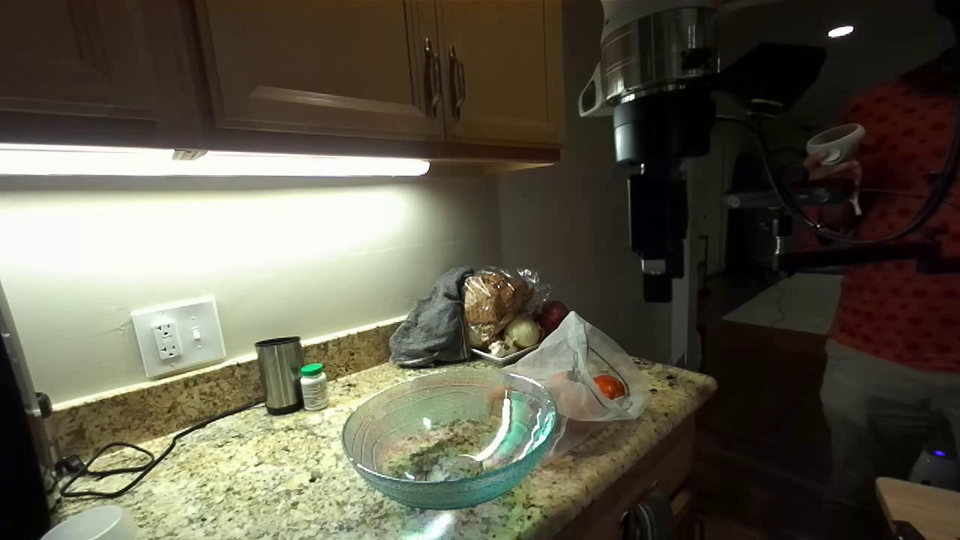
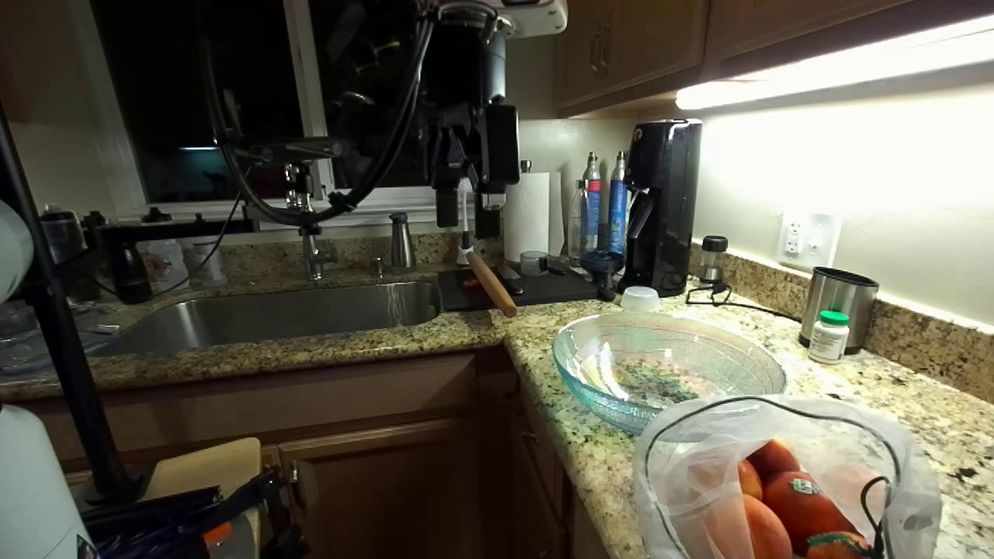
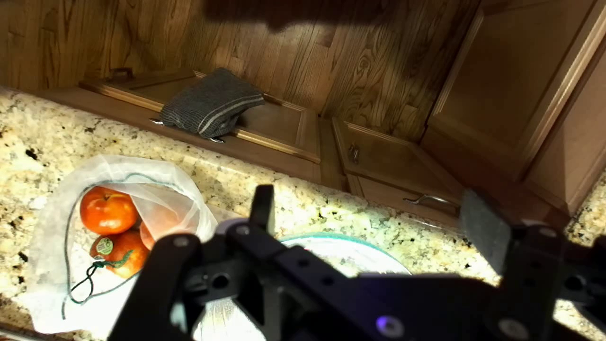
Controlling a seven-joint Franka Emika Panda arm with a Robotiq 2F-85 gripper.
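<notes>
My gripper stands open in the wrist view, its two fingers wide apart and nothing between them. Seen from outside, the gripper hangs pointing down, high above the level of the counter. A clear glass bowl rests on the counter and looks empty. In the wrist view part of the bowl shows behind the gripper, and the rest is hidden. Beside the bowl lies a white mesh bag with several tomatoes in it, its mouth open. The tomatoes also show at the left of the wrist view.
A steel cup and a green-capped bottle stand near the wall. Behind the bag is a tray of onions with bread. The coffee maker and sink lie farther off. A person stands at the right.
</notes>
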